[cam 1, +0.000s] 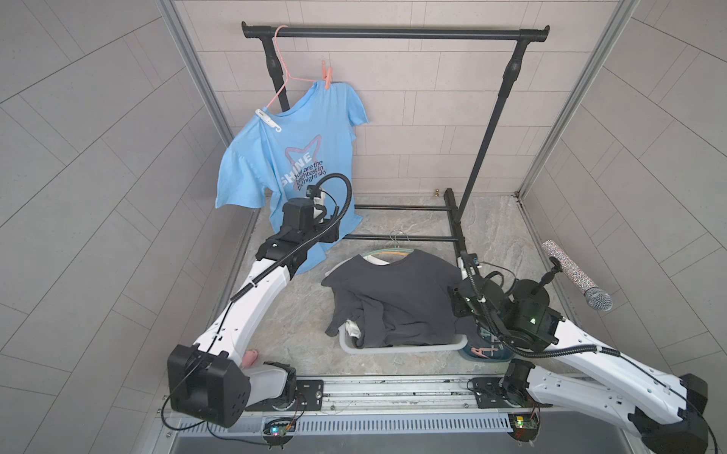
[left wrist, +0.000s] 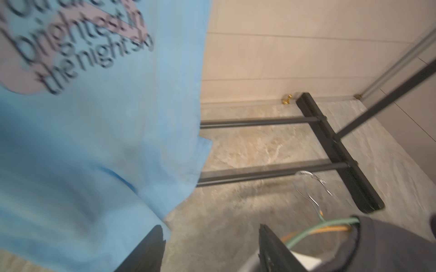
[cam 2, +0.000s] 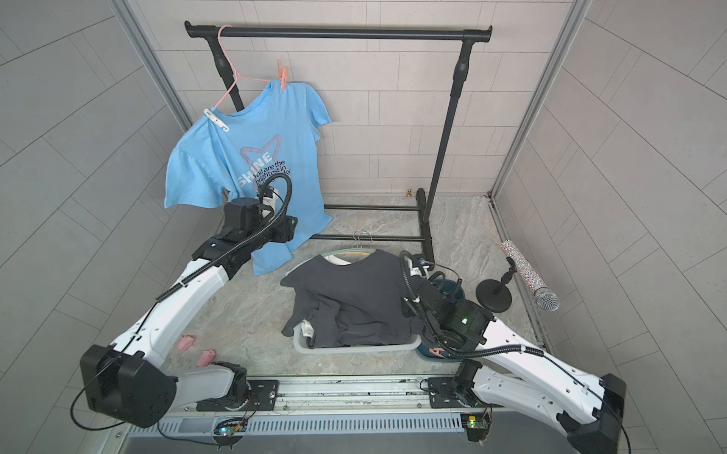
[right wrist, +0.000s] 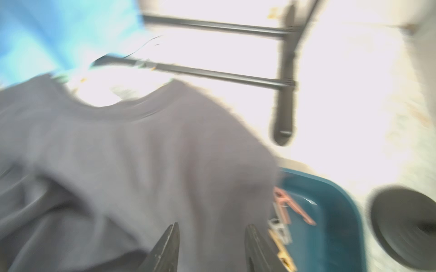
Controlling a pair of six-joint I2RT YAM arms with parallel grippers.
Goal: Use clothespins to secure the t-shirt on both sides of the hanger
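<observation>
A light blue T-shirt [cam 1: 291, 151] hangs from a pink hanger on the rack, with a white clothespin [cam 1: 268, 119] at one shoulder and a pink clothespin [cam 1: 326, 74] at the other. My left gripper is open in front of the shirt's lower half, nothing visible between its fingers. My right gripper stands open over the right part of the dark T-shirt [cam 1: 393, 299]. That dark shirt covers a white basket [cam 1: 401, 346] and hangers. Clothespins [right wrist: 286, 206] lie in a teal bin [right wrist: 331, 204] beside it; the wrist view is blurred.
The black rack [cam 1: 409, 34] stands at the back. A round black stand [cam 2: 493, 296] and a speckled microphone-like thing [cam 2: 530, 276] are at the right. Pink objects [cam 2: 204, 357] lie at the front left. Tiled walls close both sides.
</observation>
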